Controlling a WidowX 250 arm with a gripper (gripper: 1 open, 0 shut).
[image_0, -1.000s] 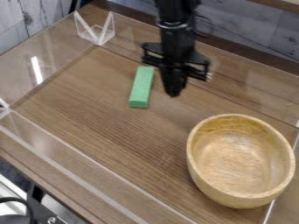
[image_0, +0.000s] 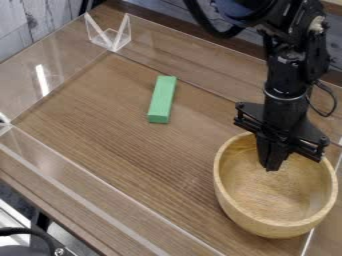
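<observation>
My black gripper (image_0: 285, 140) hangs over the back rim of a large, empty-looking tan bowl (image_0: 274, 200) at the lower right, its lower end at or just inside that rim. Whether its fingers are open or shut cannot be made out. A green rectangular block (image_0: 162, 99) lies on the wooden surface, left of the gripper and apart from it.
A clear plastic object (image_0: 107, 35) stands at the back left. The wooden table (image_0: 94, 160) is bare across its middle and front left. Dark cable shows at the lower left corner.
My arm has moved right and down, from beside the green block to over the bowl's back rim. The block and bowl look unmoved.
</observation>
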